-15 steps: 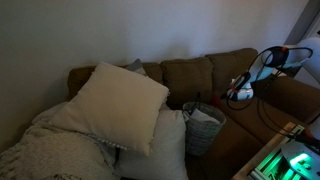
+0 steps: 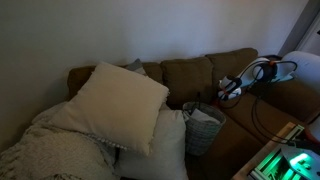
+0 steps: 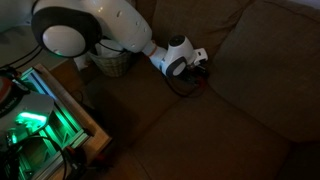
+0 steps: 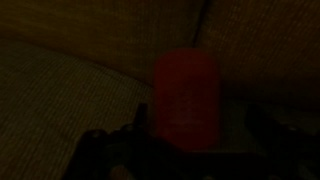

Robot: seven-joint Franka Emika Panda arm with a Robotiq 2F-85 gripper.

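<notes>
A red object (image 4: 187,100) with a rounded top fills the middle of the dark wrist view, lying against the couch cushions near a seam. My open gripper has one finger on either side of its lower part. Whether the fingers touch it is too dark to tell. In exterior view 2 the gripper (image 3: 200,73) is low at the back of the couch seat, and only a trace of red shows beneath it. Exterior view 1 shows the arm's white wrist (image 2: 231,87) close to the backrest, hiding most of the red object.
A woven basket (image 2: 202,128) stands on the couch left of the arm, with a large white pillow (image 2: 115,105) beyond it. The backrest (image 2: 187,78) rises just behind the gripper. Much of the seat (image 3: 215,130) in front is bare.
The arm has moved left along the couch, toward the basket and over the red object. Basket and pillows have stayed in place.
</notes>
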